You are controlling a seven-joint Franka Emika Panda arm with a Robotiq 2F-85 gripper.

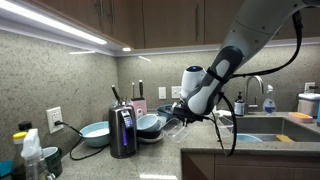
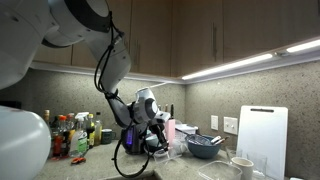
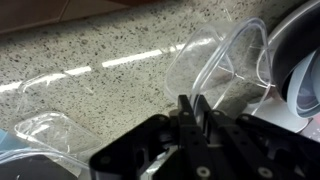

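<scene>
A clear plastic container is pinched by its edge in my gripper, which is shut on it. In exterior view 1 the clear container hangs tilted below my gripper, just above the counter and close to the stacked blue bowls. Glass-clear walls make its exact outline hard to follow. Other clear containers stand on the speckled counter to the left in the wrist view. Bowls fill that view's right edge, near the held container.
A dark appliance stands left of the bowls, with a light blue bowl behind it. The sink lies to the right. Bottles crowd the near left. Bare counter runs along the front.
</scene>
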